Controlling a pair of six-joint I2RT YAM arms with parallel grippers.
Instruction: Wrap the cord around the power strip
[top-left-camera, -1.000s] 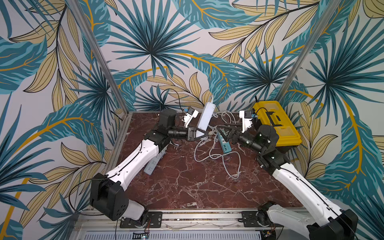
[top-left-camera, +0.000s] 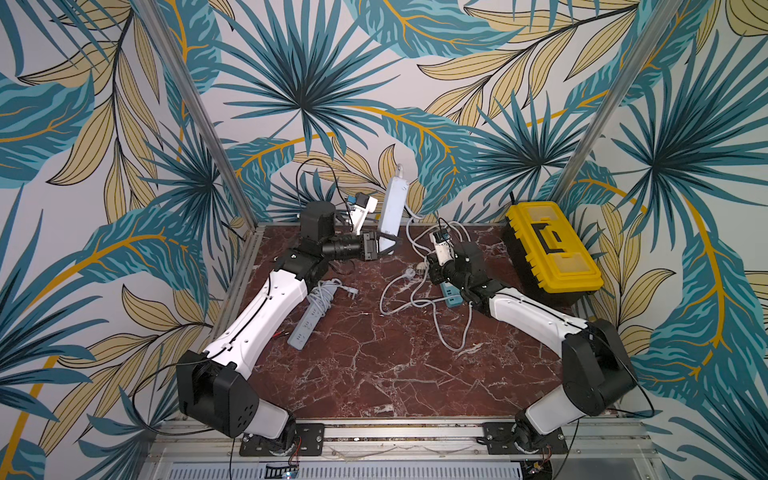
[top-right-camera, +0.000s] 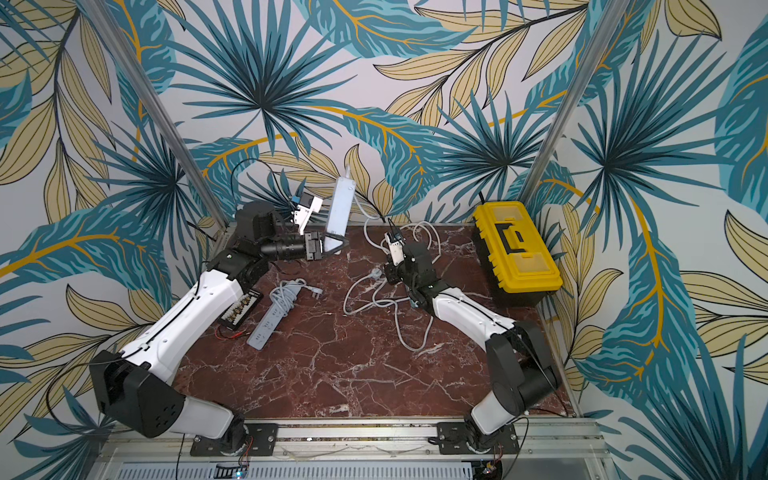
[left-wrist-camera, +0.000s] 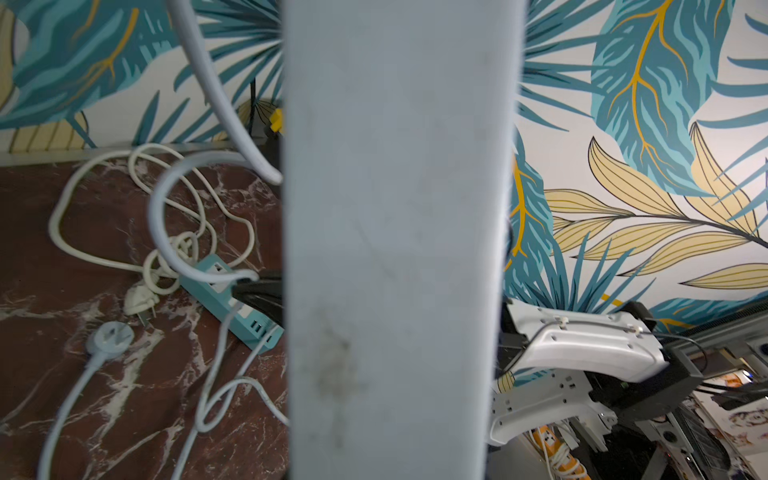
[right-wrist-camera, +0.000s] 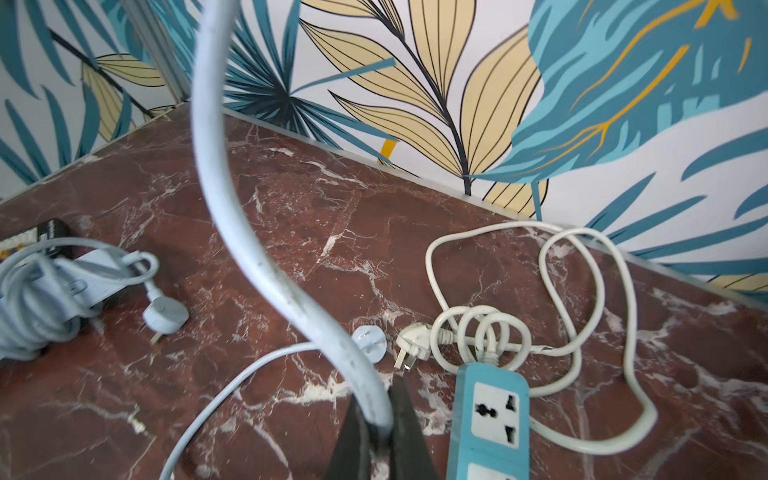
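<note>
A long white power strip (top-left-camera: 393, 209) is held up, tilted, above the back of the table, with my left gripper (top-left-camera: 387, 242) shut on its lower end. In the left wrist view the strip (left-wrist-camera: 392, 240) fills the middle and hides the fingers. Its pale cord (right-wrist-camera: 240, 232) sweeps down from above to my right gripper, whose fingers are closed around it. The cord's plug (right-wrist-camera: 369, 342) lies on the table. No cord is seen crossing the strip's face in the left wrist view.
A teal power strip (right-wrist-camera: 489, 416) with a cream cord (right-wrist-camera: 632, 344) lies beneath my right arm. A second white strip (top-left-camera: 302, 328), its cord coiled on it, rests at left. The yellow toolbox (top-left-camera: 553, 246) stands at right. The front table is clear.
My left gripper has carried the strip left and back. My right gripper, open a second ago, has swung left and closed on the cord, which now stretches between the two arms.
</note>
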